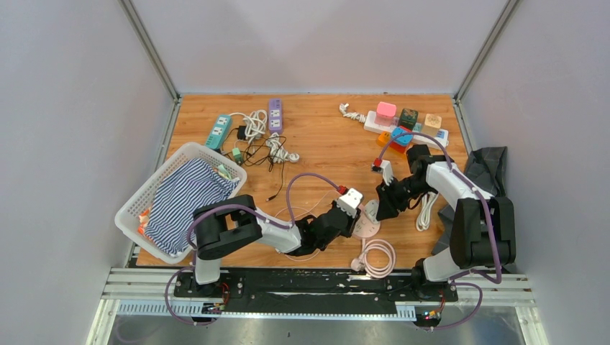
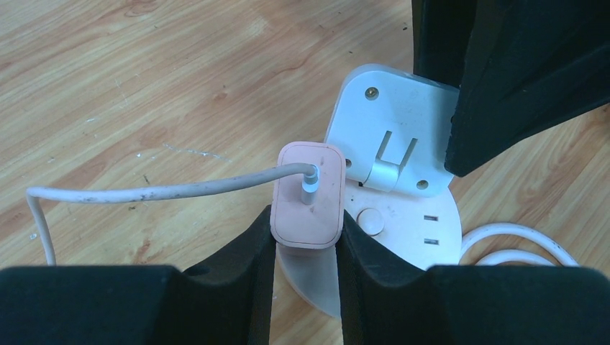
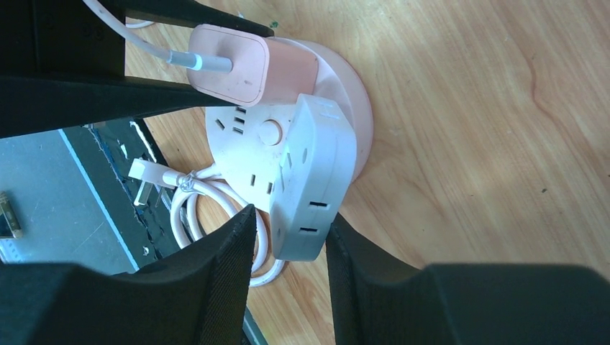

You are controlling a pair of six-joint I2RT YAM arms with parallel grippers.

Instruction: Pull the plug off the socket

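Observation:
The round pale pink socket (image 1: 366, 228) lies on the table between the two arms. My left gripper is shut on a pink plug (image 2: 311, 205) with a white cable, standing at the socket's edge; its underside is hidden. A white block-shaped plug (image 3: 313, 172) leans at the socket's rim, tilted, with its lower end between the fingers of my right gripper, which is shut on it. Screw holes and a slotted recess mark its face in the left wrist view. Whether any prongs still sit in the socket cannot be told. Bare outlet slots show on the socket.
A coiled pale cord (image 1: 378, 256) lies just in front of the socket. Power strips and tangled cables (image 1: 262, 140) occupy the back left, coloured blocks (image 1: 408, 117) the back right. A white basket (image 1: 133, 208) stands at left. The table's middle back is clear.

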